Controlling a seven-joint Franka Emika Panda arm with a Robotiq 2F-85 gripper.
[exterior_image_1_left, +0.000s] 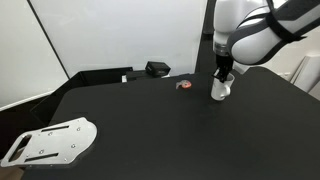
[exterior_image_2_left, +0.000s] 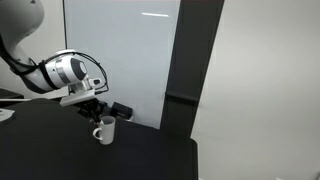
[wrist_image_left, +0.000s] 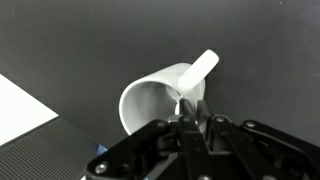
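A white mug (exterior_image_1_left: 219, 91) stands on the dark table below the arm. In the wrist view the mug (wrist_image_left: 148, 104) shows its open mouth, with the handle (wrist_image_left: 201, 68) pointing up and right. The fingertips of my gripper overlap the rim on the handle side. Whether the fingers straddle the wall or only lie over it is hard to make out, and so is the gap between them. Exterior view 2 shows the mug (exterior_image_2_left: 105, 130) upright, right under the gripper (exterior_image_2_left: 97, 117).
A small orange and grey object (exterior_image_1_left: 184, 85) lies left of the mug, and a black box (exterior_image_1_left: 157, 69) sits behind it. A white slotted plate (exterior_image_1_left: 70, 137) occupies the table's left end. The middle and front of the table are clear.
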